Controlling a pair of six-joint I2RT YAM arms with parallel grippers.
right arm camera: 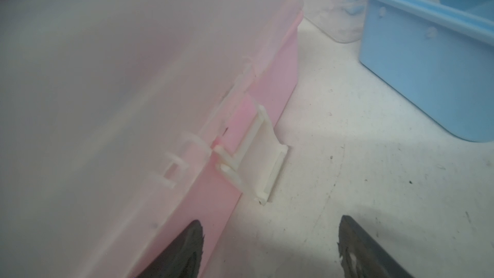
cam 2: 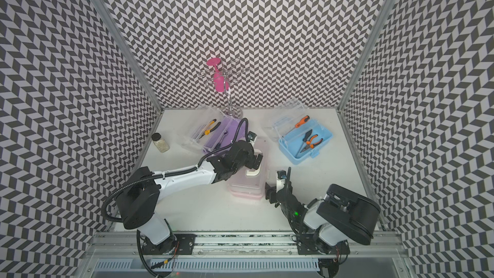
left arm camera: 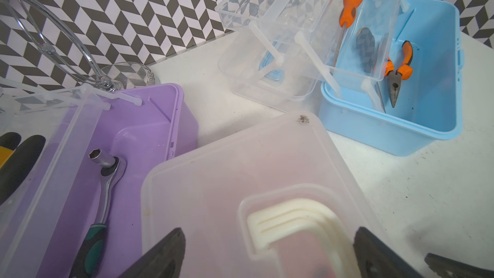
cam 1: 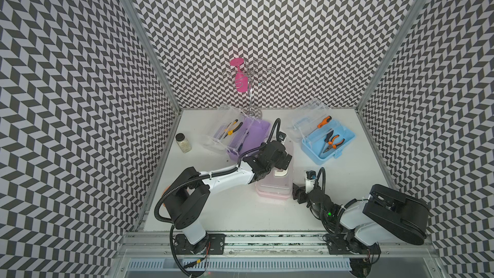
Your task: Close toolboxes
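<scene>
The pink toolbox stands mid-table under its translucent lid, which lies over the base. Its white latch sticks out from the side, unfastened. Above the lid is my left gripper, fingers apart, with the cream handle showing between them; contact cannot be made out. My right gripper is low beside the latch side, open and empty. Left of the pink box, the purple toolbox has its clear lid swung back. The blue toolbox at right also stands open, tools inside.
A lidded jar stands at the left. Behind the boxes is a metal rack with a pink goblet. The table front and right side have free room.
</scene>
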